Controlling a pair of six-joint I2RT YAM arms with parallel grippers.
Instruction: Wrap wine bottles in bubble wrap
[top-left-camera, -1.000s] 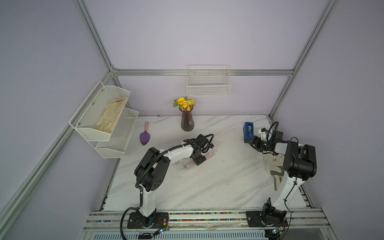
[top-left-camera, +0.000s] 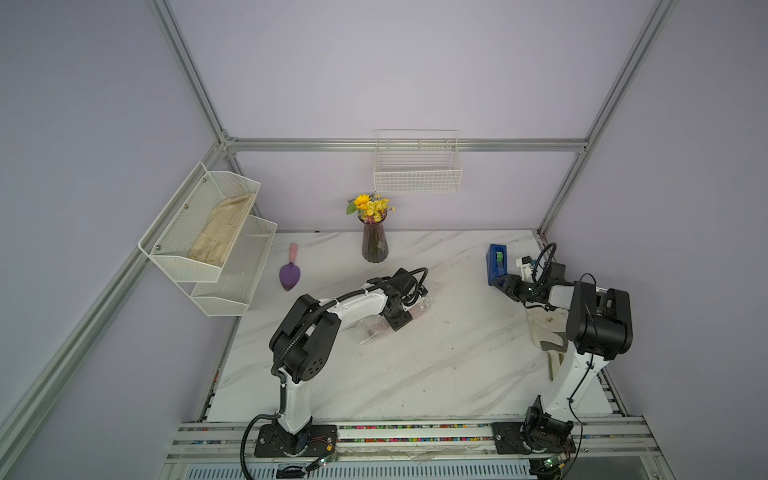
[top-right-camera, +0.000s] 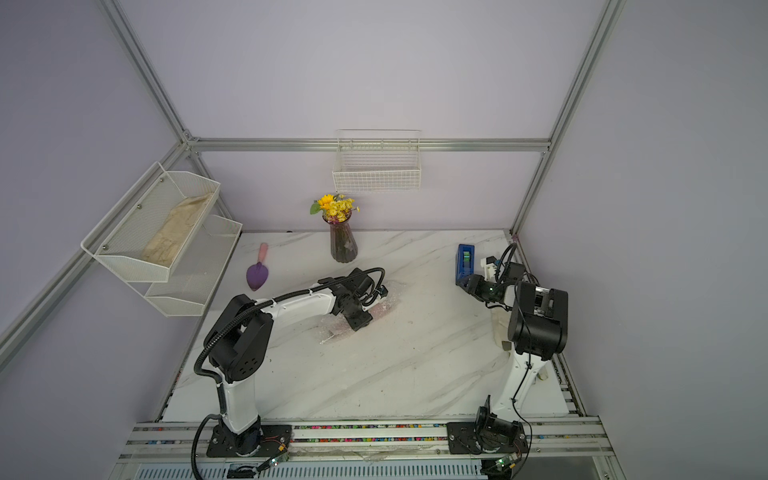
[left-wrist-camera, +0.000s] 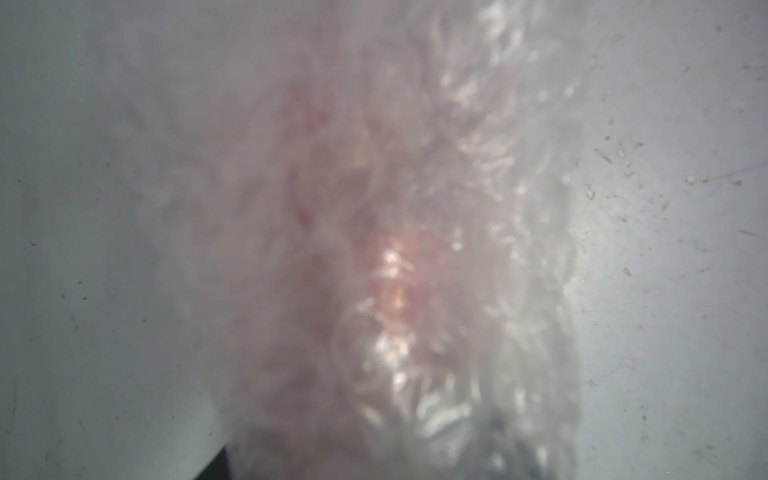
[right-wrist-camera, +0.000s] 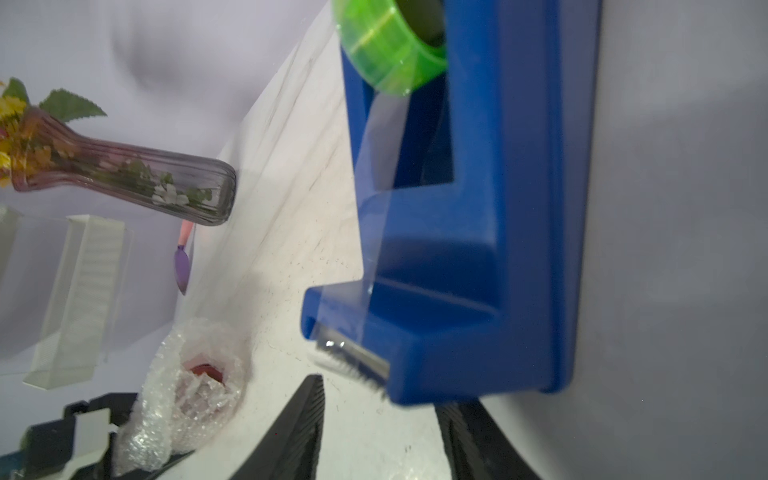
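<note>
A wine bottle in clear bubble wrap (top-left-camera: 370, 327) lies slantwise on the table, pinkish-red through the film. Wrap (left-wrist-camera: 384, 240) nearly fills the left wrist view. My left gripper (top-left-camera: 401, 313) is over the bundle, shut on it; its fingertips are mostly hidden. In the right wrist view, the blue tape dispenser (right-wrist-camera: 432, 248) holds a green roll (right-wrist-camera: 388, 52), with clear tape running down to the toothed cutter (right-wrist-camera: 352, 352). Just in front of that cutter, my right gripper has its fingers apart, and I see nothing held between them. The bundle's open end (right-wrist-camera: 196, 384) shows a red bottle inside.
A flower vase (top-left-camera: 374, 242) and a purple scoop (top-left-camera: 289, 276) stand and lie behind the left arm. White mesh shelves (top-left-camera: 240, 276) are at the left. Beige cloth-like items (top-left-camera: 552, 340) lie under the right arm. The table's centre front is clear.
Both arms look almost still. The right gripper has barely shifted at the dispenser's near end; the wrapped bottle stays where it was.
</note>
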